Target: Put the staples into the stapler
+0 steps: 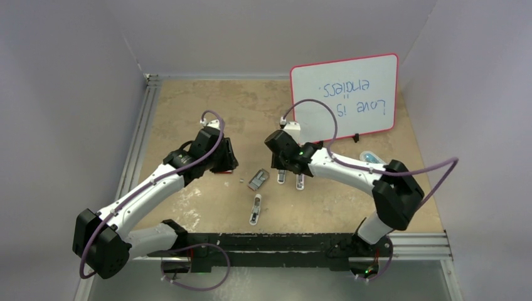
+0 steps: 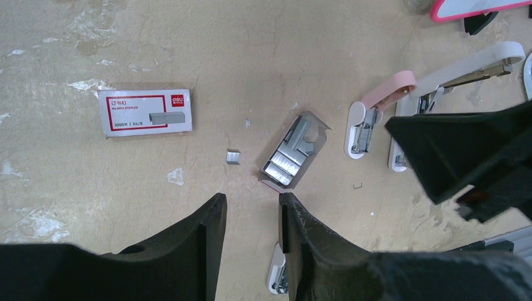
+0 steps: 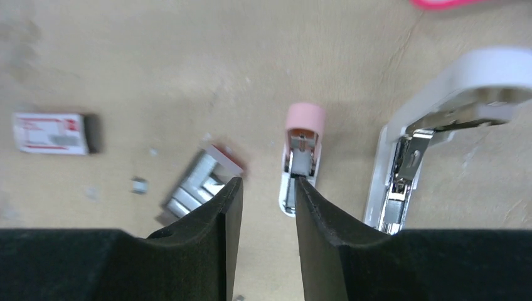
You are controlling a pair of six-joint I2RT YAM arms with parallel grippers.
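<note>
Three staplers lie with their tops swung up: a pink one (image 3: 305, 119), a larger white one (image 3: 392, 182) beside it, and a small one (image 1: 255, 209) near the front edge. An open staple tray (image 2: 295, 153) with several staple strips is left of the pink stapler. One short staple piece (image 2: 233, 157) lies loose beside the tray. My left gripper hovers above the table, its fingers apart and empty. My right gripper is over the area of the pink stapler, also open, nothing between its fingers.
A staple box (image 2: 145, 113) lies on the left. At the back right a whiteboard (image 1: 345, 94) stands with writing on it. A clear blue-tinted item (image 1: 371, 157) lies at the right. Bare table (image 1: 207, 97) spreads at the back left.
</note>
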